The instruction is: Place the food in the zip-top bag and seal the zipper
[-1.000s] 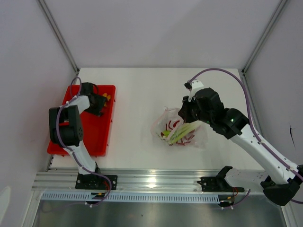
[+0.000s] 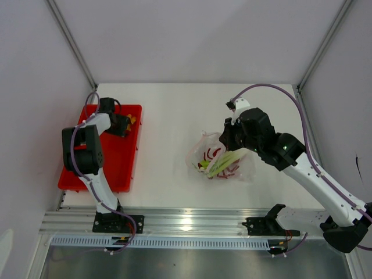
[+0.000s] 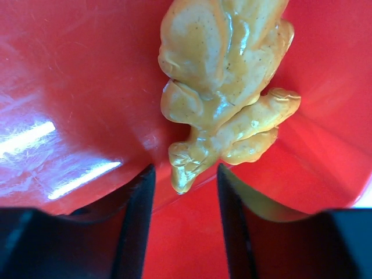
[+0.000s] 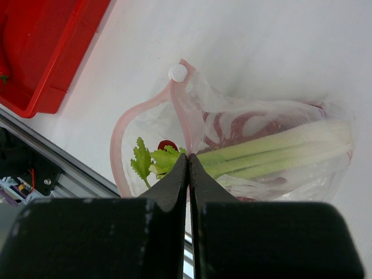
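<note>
In the red tray (image 2: 116,168), my left gripper is part open over a tan, glossy, ginger-like food piece (image 3: 226,64), whose narrow lower end lies between or just beyond the fingertips. At the centre right of the table, the clear zip bag (image 4: 261,113) with pink edging lies open at one end, with celery stalks (image 4: 279,148), leafy green and some red inside. My right gripper is shut at the bag's opening edge; whether film is between its fingertips is unclear.
The white table (image 2: 171,110) is clear between tray and bag and along the back. A metal rail (image 2: 186,215) runs along the front edge.
My left gripper has shifted slightly toward the back of the tray since one second ago. The right arm and bag look unchanged.
</note>
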